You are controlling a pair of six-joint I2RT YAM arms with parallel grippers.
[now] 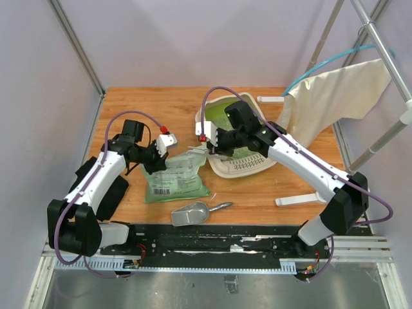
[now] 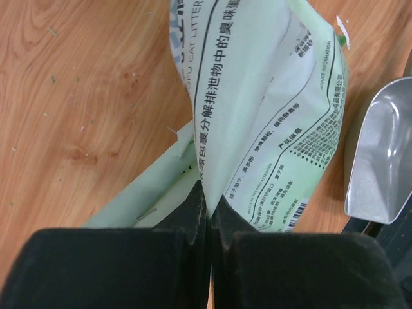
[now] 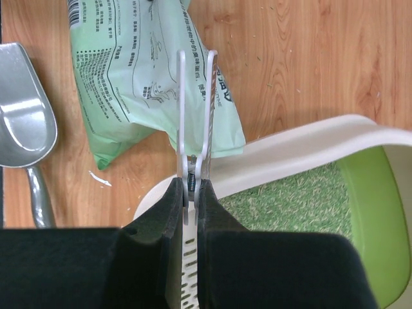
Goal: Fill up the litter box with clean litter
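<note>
A green-and-white litter bag point(image 1: 179, 183) lies flat on the wooden floor. My left gripper is shut on a thin fold of its film, with the bag drawn to a point at the fingertips. White and two-bladed, with a spring at its base, a scissor-like tool point(image 3: 181, 103) is held by my right gripper, which is shut on it. The blades stand slightly apart and overlap the bag's end in the right wrist view; whether they touch it I cannot tell. Right of the bag is the litter box point(image 3: 309, 143), with green litter point(image 3: 302, 199) inside.
In front of the bag rests a metal scoop point(image 1: 191, 214). A black object point(image 1: 112, 199) sits beside the left arm, and a white bar point(image 1: 299, 199) lies at right front. Beige cloth point(image 1: 341, 96) hangs at back right. Bare floor shows behind the bag.
</note>
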